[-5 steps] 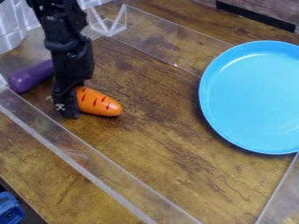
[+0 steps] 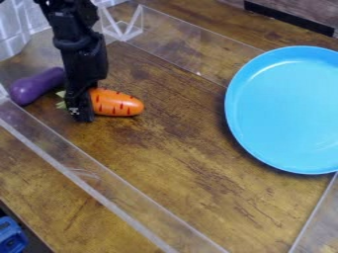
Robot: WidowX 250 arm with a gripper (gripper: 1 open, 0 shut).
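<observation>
My black gripper reaches down from the top left onto the left end of an orange toy carrot lying on the wooden table. Its fingers sit at the carrot's leafy end; whether they are closed on it I cannot tell. A purple toy eggplant lies just left of the gripper, partly behind it.
A blue plate fills the right side of the table. Clear plastic edges run along the left, right and back. A white rack stands at the top left. The middle of the table is clear.
Since about a second ago the carrot has turned from slanting down-right to lying nearly level, its tip further up, with my gripper moving slightly with it.
</observation>
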